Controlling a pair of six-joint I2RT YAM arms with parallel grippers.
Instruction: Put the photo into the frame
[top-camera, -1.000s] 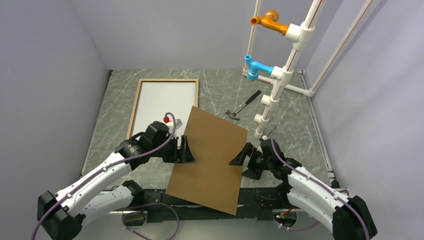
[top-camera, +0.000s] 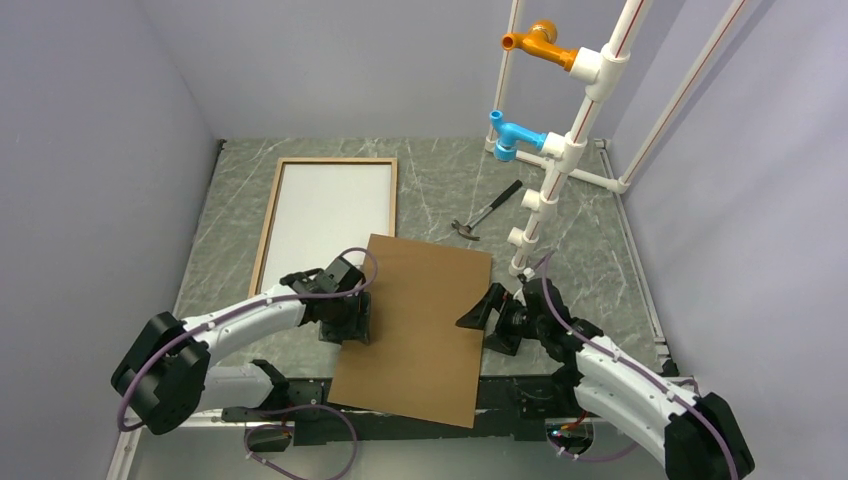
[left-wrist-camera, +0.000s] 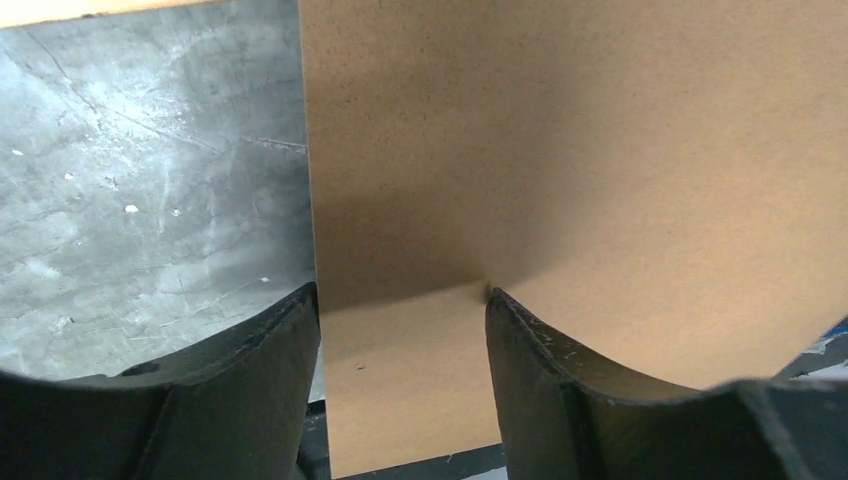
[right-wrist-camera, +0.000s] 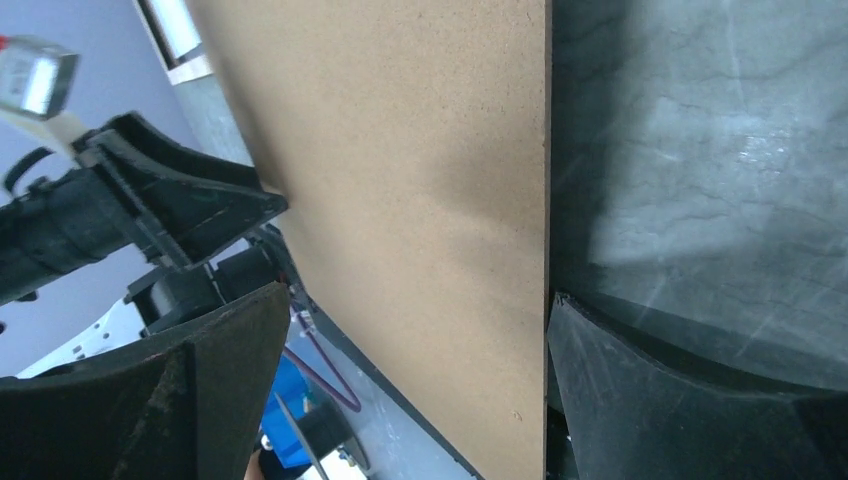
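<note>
A brown board (top-camera: 420, 310) lies at the front centre, overhanging the table's front edge, its top corner by the wooden frame (top-camera: 277, 200) with a white backing. My left gripper is at the board's left edge, part open, one finger at the edge and the other over the board. My right gripper stands open at the board's right edge, one finger against that edge, the other out over its face. The board's printed side is not visible.
A hammer (top-camera: 495, 203) lies behind the board. A white pipe rack (top-camera: 590, 100) with orange (top-camera: 540, 45) and blue (top-camera: 515, 135) fittings stands at the right. A wooden frame with a white backing is at the left.
My left gripper has moved down and toward the board's left edge. The board has straightened slightly, its top corner lower than a second ago. The right arm is nearly still.
</note>
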